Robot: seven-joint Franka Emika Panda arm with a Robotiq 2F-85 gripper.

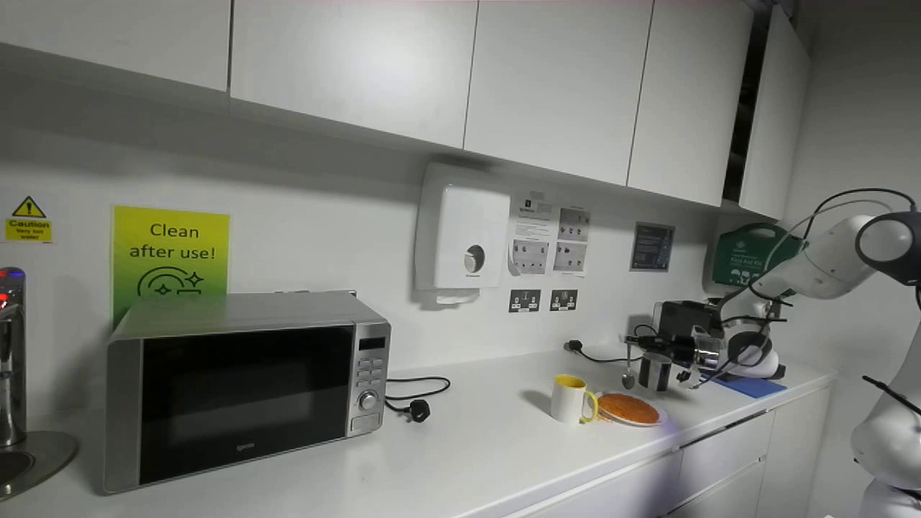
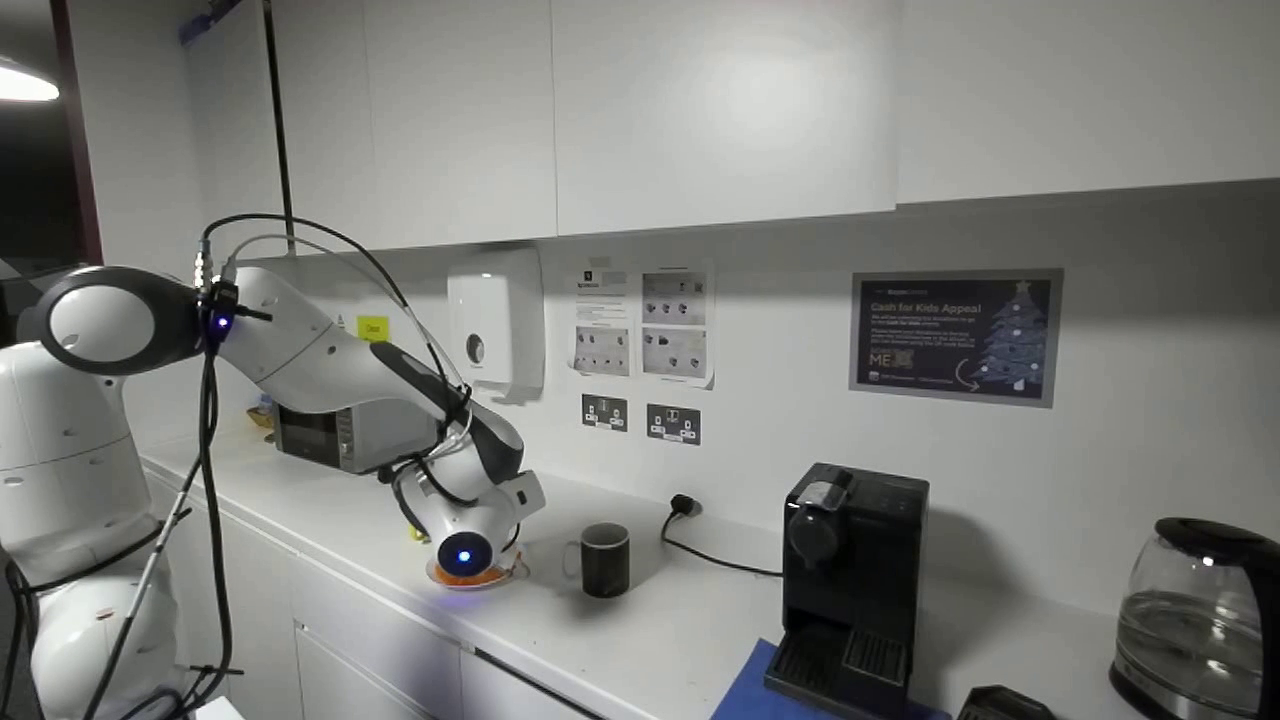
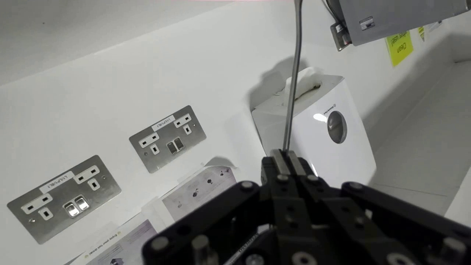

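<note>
In the first exterior view my gripper (image 1: 632, 341) reaches level over the counter, shut on the handle of a metal spoon (image 1: 628, 378) that hangs bowl-down. From the wrist I see the thin spoon handle (image 3: 294, 75) rising out of the closed fingertips of my gripper; its bowl lies outside that view. Beneath and in front of the spoon is a white plate (image 1: 660, 419) bearing an orange layer (image 1: 628, 407). A white mug with a yellow inside (image 1: 568, 402) stands left of the plate. Behind, a dark mug (image 2: 606, 562) stands upright.
A microwave (image 1: 246, 397) fills the counter's left. The coffee machine (image 2: 854, 564) stands on a blue mat (image 2: 746, 686), with a glass kettle (image 2: 1182, 630) farther right. Counter space between the microwave and the white mug is mostly clear, apart from a plug (image 1: 419, 410).
</note>
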